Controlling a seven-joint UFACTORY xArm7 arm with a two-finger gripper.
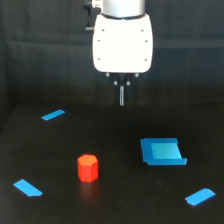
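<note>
My gripper hangs beneath the white hand, high over the dark surface at the centre of the view. Its two thin fingers stand close together and look shut, with nothing seen between them. A red block with a six-sided top stands upright on the surface, lower and to the left of the gripper in the picture. To the right lies a blue square with a lighter blue patch inside it. The gripper touches neither the block nor the square.
Blue strips lie flat on the dark surface: one at the back left, another strip at the front left, and a third strip at the front right. Bare surface lies between the block and the blue square.
</note>
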